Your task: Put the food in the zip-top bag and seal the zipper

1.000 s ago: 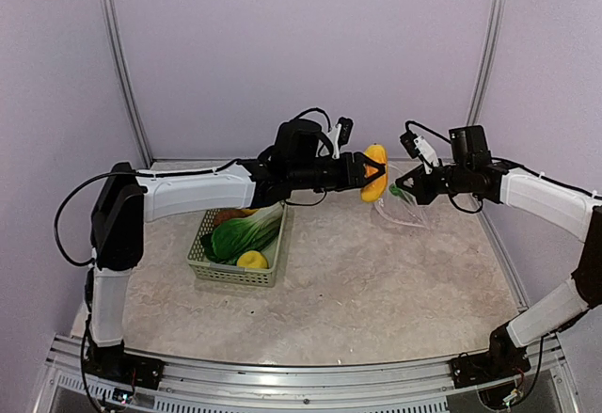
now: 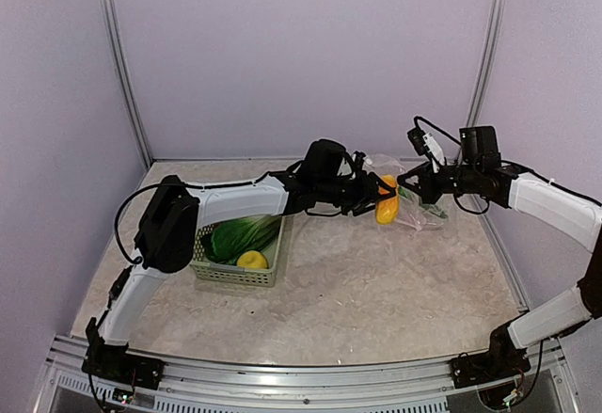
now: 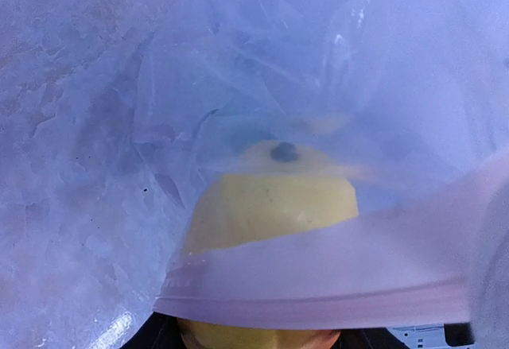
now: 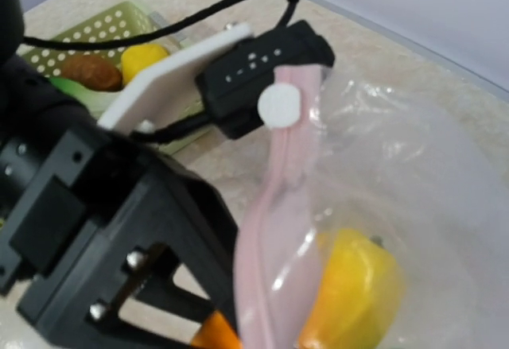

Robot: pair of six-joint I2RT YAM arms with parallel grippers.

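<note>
A clear zip top bag with a pinkish zipper strip hangs at the right of the table. My left gripper is shut on an orange-yellow mango at the bag's mouth; behind the plastic in the left wrist view the mango shows pale yellow. My right gripper is shut at the bag's upper edge; what is between its fingers is unclear. Something green shows in the bag beside it.
A green basket at the left holds leafy greens, a yellow fruit and, in the right wrist view, a brown item. The front middle of the table is clear.
My left gripper has moved right and down with the mango, into the bag's mouth. The right gripper has shifted slightly, and the bag has spread wider.
</note>
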